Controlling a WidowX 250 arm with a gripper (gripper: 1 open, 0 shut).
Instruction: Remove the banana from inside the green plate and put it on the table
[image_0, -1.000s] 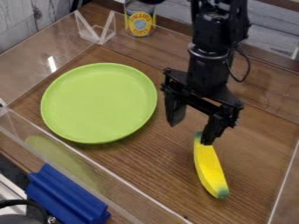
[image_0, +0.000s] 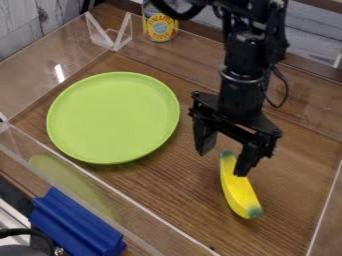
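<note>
The yellow banana (image_0: 239, 192) lies on the wooden table at the lower right, well clear of the plate. Its near tip looks greenish. To the left is the green plate (image_0: 112, 118), empty. My black gripper (image_0: 226, 155) hangs at the banana's far end, its two fingers spread apart, with nothing gripped between them. One finger (image_0: 205, 139) is left of the banana; the other, on the right, overlaps the banana's upper end in this view. How much height separates them, I cannot tell.
A blue object (image_0: 76, 226) stands at the lower left, outside the clear tray wall. A yellow can (image_0: 160, 22) is at the back. Bare table (image_0: 167, 190) lies between plate and banana.
The arm and gripper have shifted a little to the right, and the fingers sit slightly lower in view. The plate has stayed in place, but the banana has shifted a little, its near tip now farther back.
</note>
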